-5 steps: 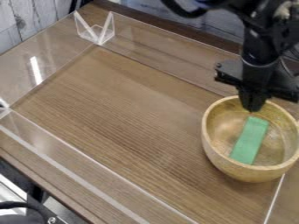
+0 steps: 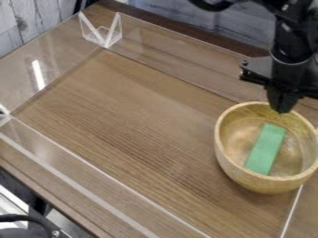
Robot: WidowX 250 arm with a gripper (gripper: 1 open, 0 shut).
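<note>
A tan bowl sits at the right of the wooden table, with a green rectangular object lying inside it. The black gripper hangs just above the bowl's back rim, its tip narrow and shut, with nothing visible between its fingers.
A clear plastic holder stands at the back left. The middle and left of the table are otherwise bare. Dark cables lie at the bottom left corner, beyond the table's edge.
The gripper was lower over the bowl about a second ago, rose, and has since shifted a little to the right. The bowl and green object look unmoved.
</note>
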